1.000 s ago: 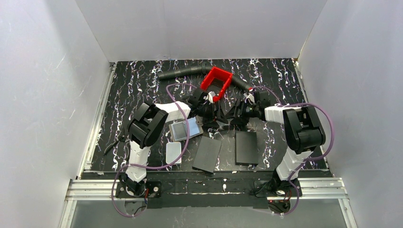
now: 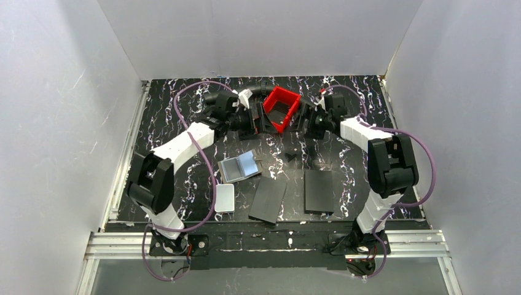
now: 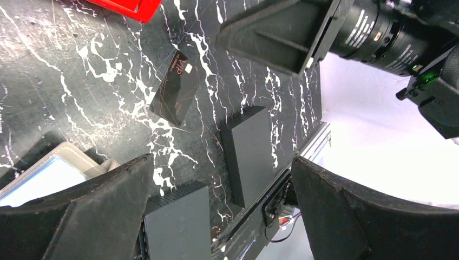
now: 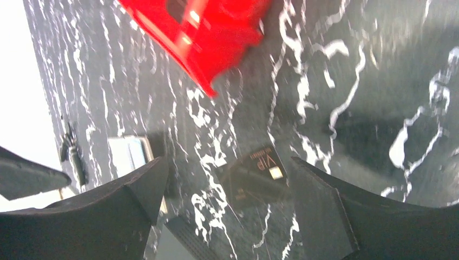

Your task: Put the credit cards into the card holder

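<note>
A small dark card with a pale chip lies flat on the marbled table, below the red basket. The same card shows whole in the left wrist view; in the right wrist view, the card is blurred and partly behind a finger. An open wallet-like case, pale blue on one side, which may be the holder, rests left of the card. My left gripper is open and empty, up and left of the card. Up and right of it, my right gripper also stands open with nothing between its fingers.
Behind the grippers sits the red basket. Toward the front lie a white tray and two dark flat boxes, one slanted box and one straight box. Open table lies around the card.
My left gripper has moved up and left, away from the middle, with its arm swinging left. The right gripper has shifted slightly back. The card now shows uncovered on the table.
</note>
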